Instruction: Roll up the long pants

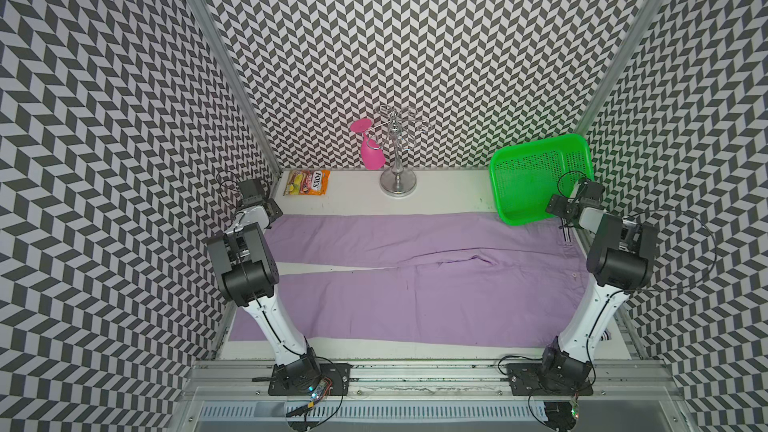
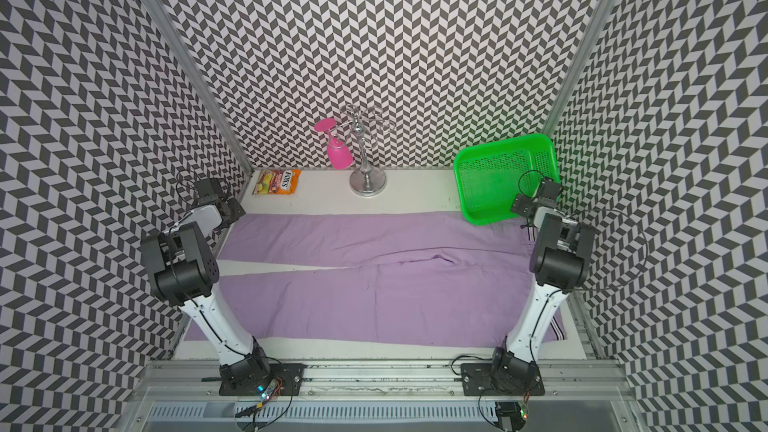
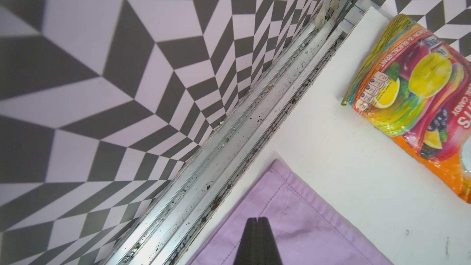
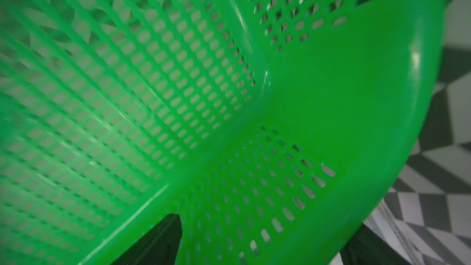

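Observation:
The long lilac pants (image 1: 496, 304) lie flat across the table, legs toward the left and waist toward the right. In the left wrist view, my left gripper is shut with nothing between its fingertips. It shows over the hem corner of the far pant leg (image 3: 282, 201), whose fabric lies outside the fingers. My right gripper has its fingers wide apart, one seen inside the green basket (image 4: 314, 117) and the other beyond its rim. The far waist corner lies close to that gripper and is partly covered by the basket and arm.
The basket stands tilted at the back right, its near edge over the pants. A candy bag (image 1: 307, 182) lies at the back left. A pink wine glass (image 1: 372, 152) hangs upside down on a metal stand (image 1: 397, 182) at the back middle. Side walls are close to both arms.

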